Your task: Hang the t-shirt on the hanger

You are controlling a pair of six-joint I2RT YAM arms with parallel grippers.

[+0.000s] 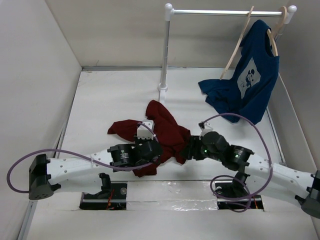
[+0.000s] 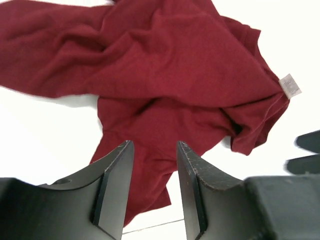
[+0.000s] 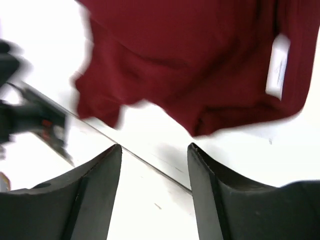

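Note:
A dark red t shirt (image 1: 165,125) lies crumpled on the white floor in the middle, filling much of both wrist views. My left gripper is open above it, cloth visible below and between its fingertips with none held. My right gripper is open at the shirt's right, near edge, over white floor just short of the cloth; that view is blurred. At the back right a wooden hanger (image 1: 235,45) hangs on the rail, beside another hanger carrying a blue t shirt (image 1: 250,85).
The metal rack rail (image 1: 210,12) runs along the back, with its post (image 1: 164,60) standing behind the red shirt. Walls (image 1: 35,75) enclose the area. The floor at the left back is clear.

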